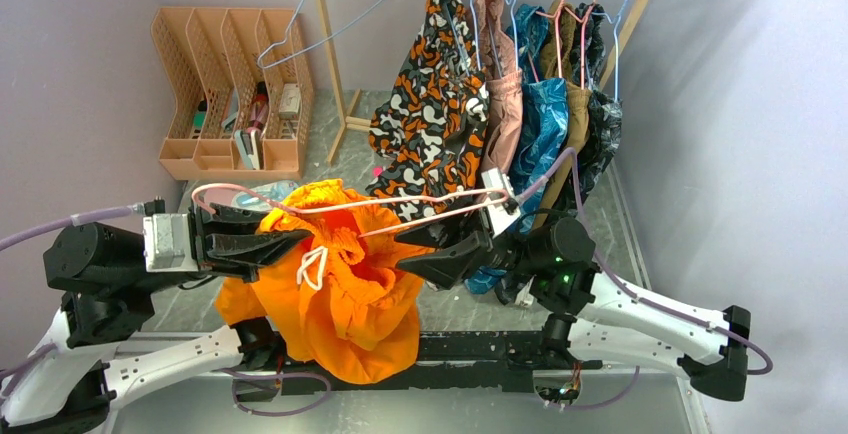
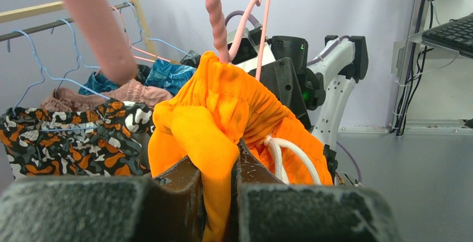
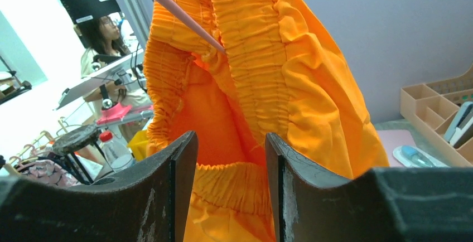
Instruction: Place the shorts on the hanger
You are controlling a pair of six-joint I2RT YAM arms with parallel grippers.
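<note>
Orange shorts [image 1: 350,314] with a white drawstring hang from my left gripper [image 1: 300,239], which is shut on their waistband; the bunched fabric shows between its fingers in the left wrist view. A pink hanger [image 1: 420,197] lies across the top of the shorts, one bar running into the gathered waist opening [image 3: 223,192]. My right gripper [image 1: 405,249] stands open just right of the shorts, its fingers facing the elastic waistband; in the right wrist view nothing is clearly between them.
A rail along the back holds several hung garments, camouflage shorts [image 1: 430,134] leftmost, plus an empty blue hanger [image 1: 340,29] at the left. A peach organizer [image 1: 230,159] stands at the back left.
</note>
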